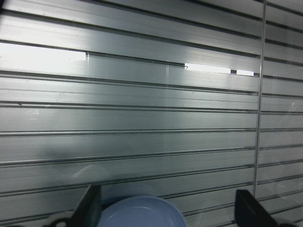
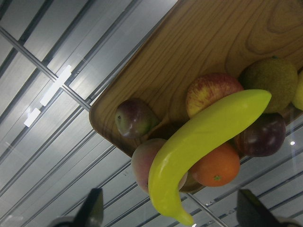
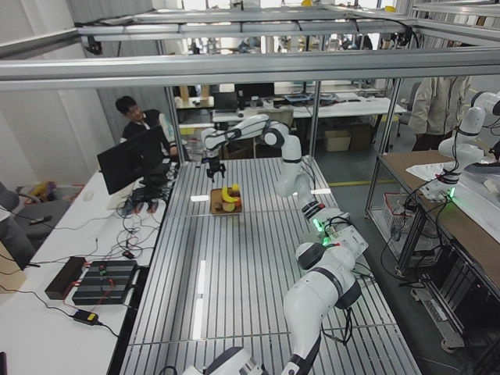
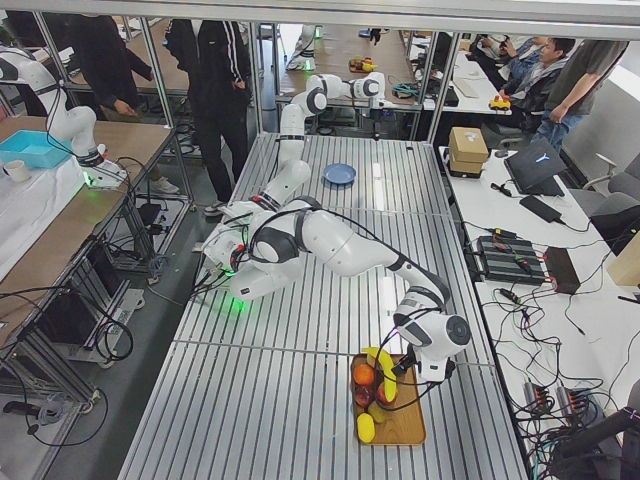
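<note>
A wooden tray (image 4: 405, 420) holds several fruits, with a yellow banana (image 2: 203, 132) lying across them, an orange (image 2: 217, 165) and apples among them. My right gripper is open above the tray, its fingertips at the bottom edge of the right wrist view, nothing visibly held. A blue plate (image 4: 339, 174) lies at the far end of the slatted table in the camera right view. My left gripper stands open above that plate, which shows between its fingertips at the bottom of the left wrist view.
The slatted table (image 3: 234, 258) is largely clear between tray and plate. Both arms' bases and cables are along one long side. A desk (image 3: 78, 211) with electronics runs along the other side; metal frame posts surround the table.
</note>
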